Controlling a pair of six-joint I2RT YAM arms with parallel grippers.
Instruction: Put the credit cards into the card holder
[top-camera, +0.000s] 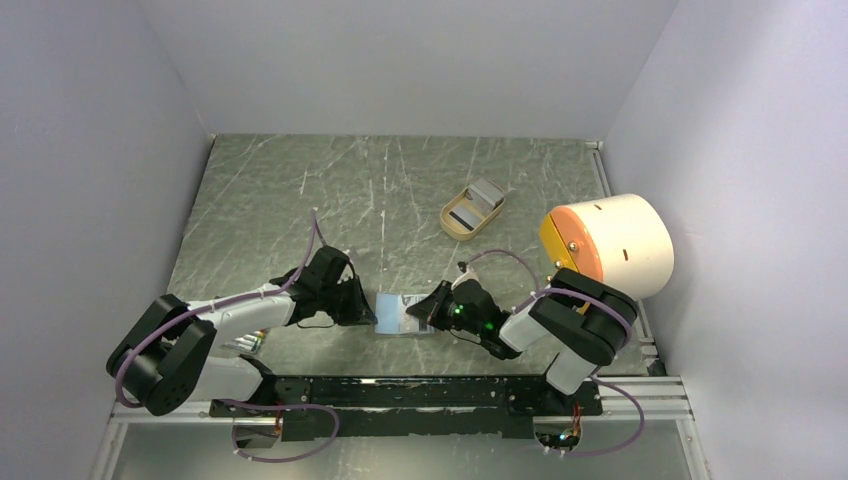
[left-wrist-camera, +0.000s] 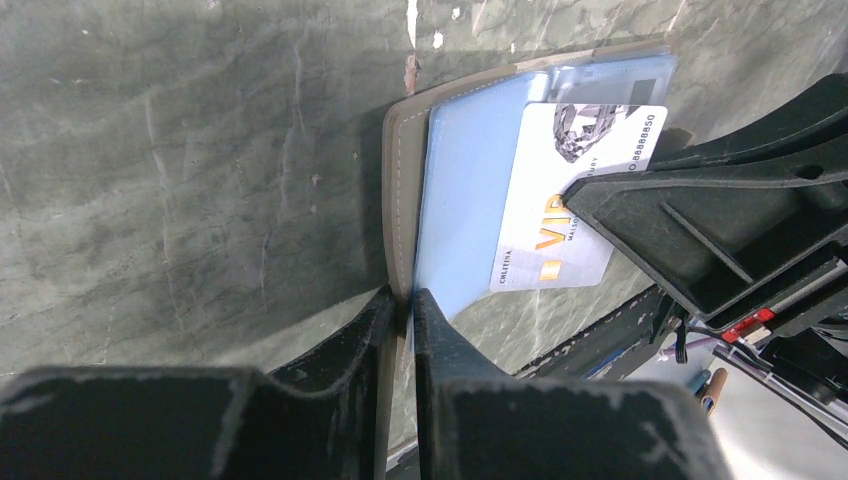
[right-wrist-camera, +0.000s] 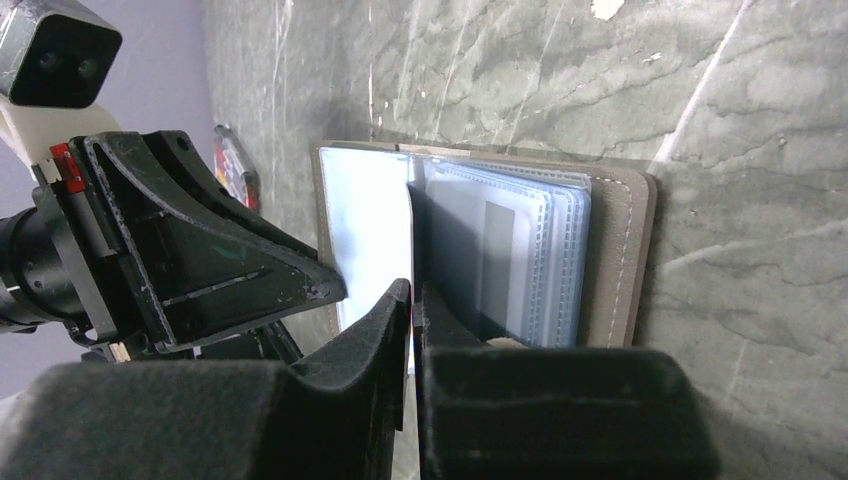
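Observation:
The card holder (top-camera: 390, 313) lies open near the front edge, between my grippers, with clear sleeves and a white VIP card (left-wrist-camera: 530, 240) visible in the left wrist view. My left gripper is shut on the holder's left edge (left-wrist-camera: 400, 190). My right gripper is over the middle of the holder, fingertips gripping the upright white VIP card.
A beige tray (top-camera: 460, 225) with grey cards stands behind the holder, to the right. A cream cylinder (top-camera: 625, 245) with an orange rim occupies the right side. The back left is clear.

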